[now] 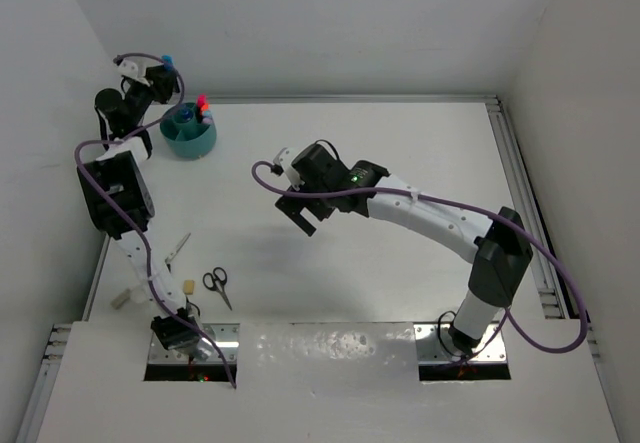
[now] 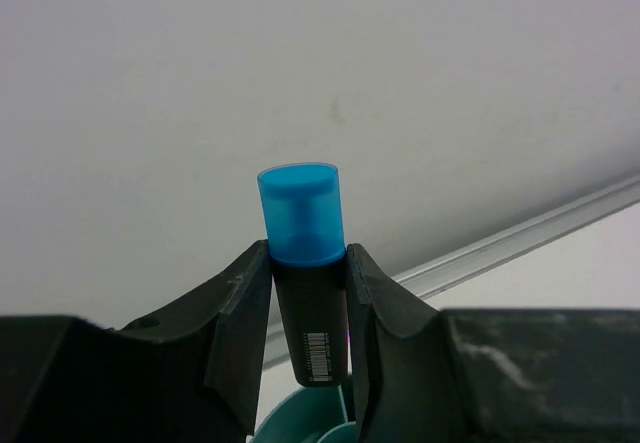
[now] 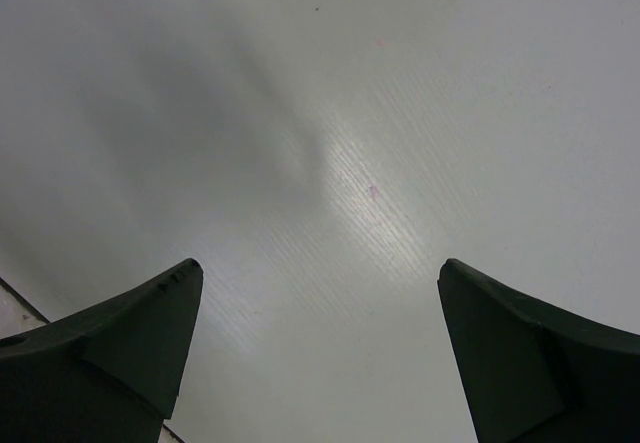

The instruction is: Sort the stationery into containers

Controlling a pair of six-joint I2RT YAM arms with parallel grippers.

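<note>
My left gripper is shut on a marker (image 2: 310, 313) with a blue cap, held upright. Beneath it is the teal round container (image 1: 188, 145), its rim partly visible in the left wrist view; in the top view it holds red and other coloured items on the right. Lying at the lower left are scissors (image 1: 216, 281), a slim silver item (image 1: 178, 247), a small yellow block (image 1: 188, 287) and a greyish item (image 1: 121, 299). My right gripper stands open over bare table near the centre.
The table's middle and right are clear (image 1: 420, 133). Walls border the back and left, with metal rails along the table edges.
</note>
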